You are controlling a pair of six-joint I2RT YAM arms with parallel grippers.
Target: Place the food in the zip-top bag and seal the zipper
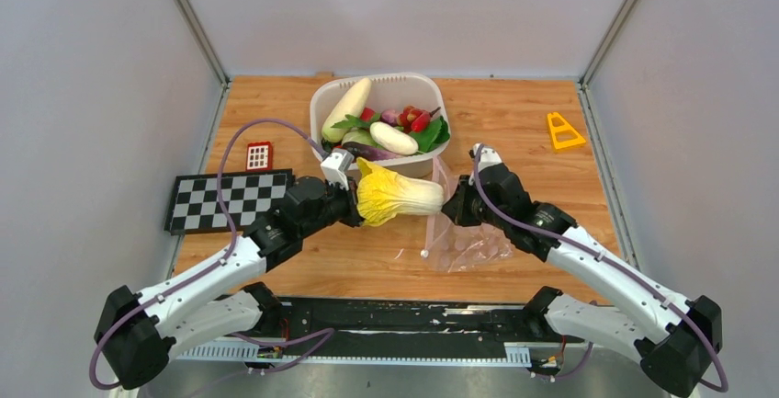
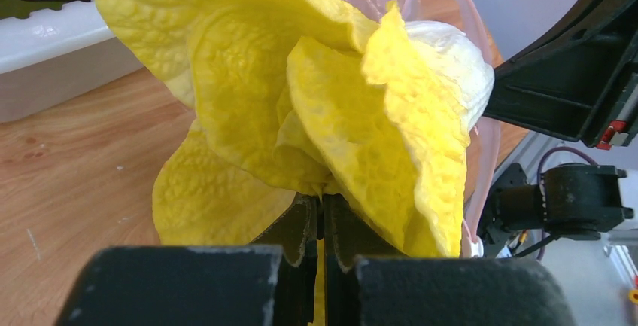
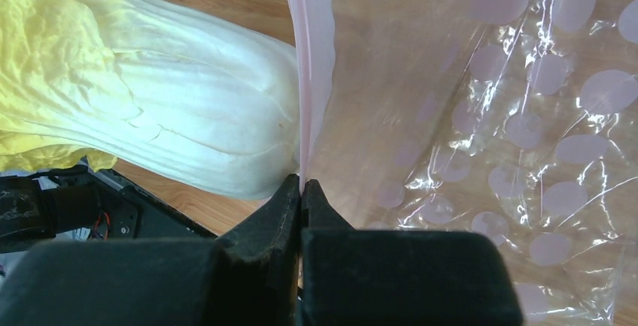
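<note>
A yellow-leaved Chinese cabbage [image 1: 397,194] hangs in the air, its white base pointing right. My left gripper is shut on its leaves, which bunch at the fingertips. Spread out on the right is a clear zip bag [image 3: 527,138] with pale round spots; its pinkish zip edge [image 3: 304,47] runs down between the fingertips of my right gripper, shut on that edge. The white base is right beside the zip edge in the right wrist view; whether it touches, I cannot tell. From above, the right gripper partly hides the bag.
Behind the cabbage stands a white basket [image 1: 323,104] full of vegetables. A checkered board [image 1: 220,200] and a red block [image 1: 259,155] lie on the left. Far off to the right is a yellow triangular piece [image 1: 563,131]. The front middle of the table is bare.
</note>
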